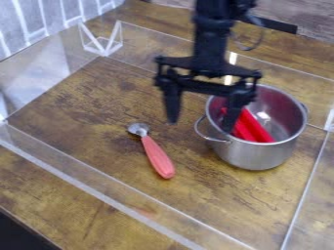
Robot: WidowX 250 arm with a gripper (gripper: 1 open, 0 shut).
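Observation:
My dark gripper (204, 98) is blurred and stands open above the left rim of the steel pot (261, 150), partly hiding it. Inside the pot lie red objects (253, 130). A utensil with a pink handle (156, 155) and metal head lies on the wooden table left of the pot.
The wooden table (78, 127) is clear at left. Clear panels run along the left and front edges. A white wire-like object (102, 44) stands at the back left.

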